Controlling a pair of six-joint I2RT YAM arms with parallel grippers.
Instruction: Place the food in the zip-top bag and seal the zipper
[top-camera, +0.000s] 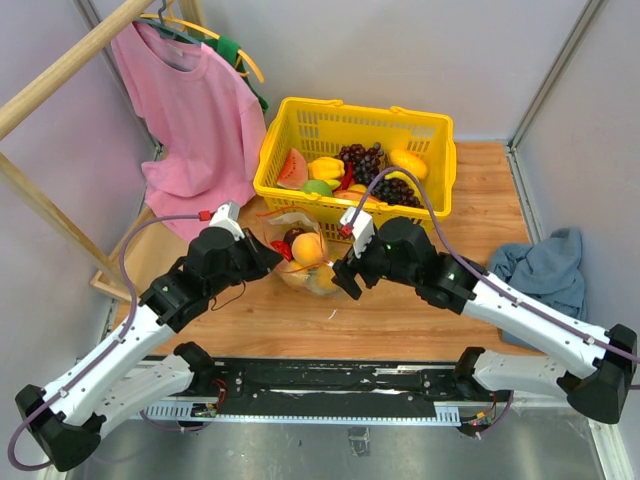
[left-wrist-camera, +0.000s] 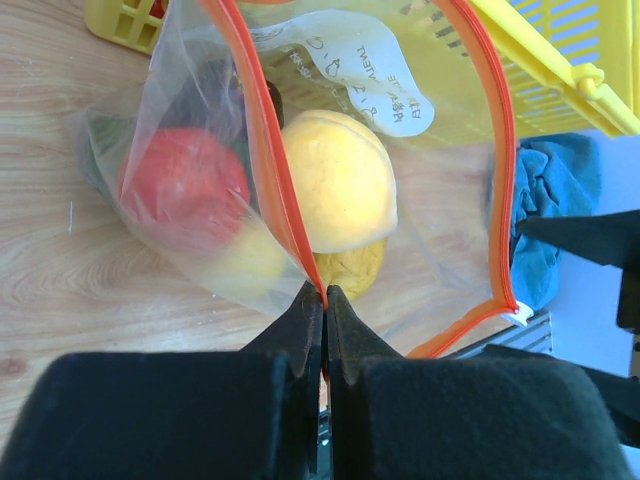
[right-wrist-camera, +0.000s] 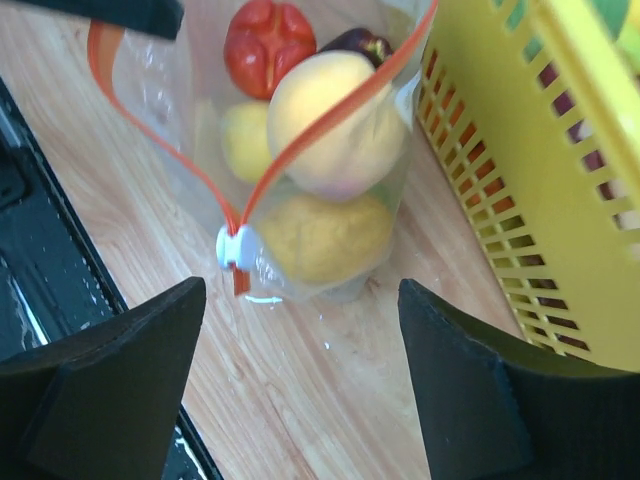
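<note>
The clear zip top bag (top-camera: 298, 282) with an orange-red zipper edge sits on the wood table, its mouth spread open. Inside it are a red tomato-like food (right-wrist-camera: 266, 46), a peach-coloured round fruit (right-wrist-camera: 330, 125), a yellow food (right-wrist-camera: 327, 238) and a dark item (right-wrist-camera: 360, 44). My left gripper is shut on the orange zipper edge at one side of the mouth. In the right wrist view, the white zipper slider (right-wrist-camera: 236, 248) sits at the other end of the mouth. My right gripper stands part open before that end, nothing between its fingers.
Behind the bag stands a yellow basket (top-camera: 270, 160) of fruit, close to both grippers. A pink shirt (top-camera: 190, 110) hangs at left, and a blue cloth (top-camera: 548, 272) lies at right. Bare table lies in front of the bag.
</note>
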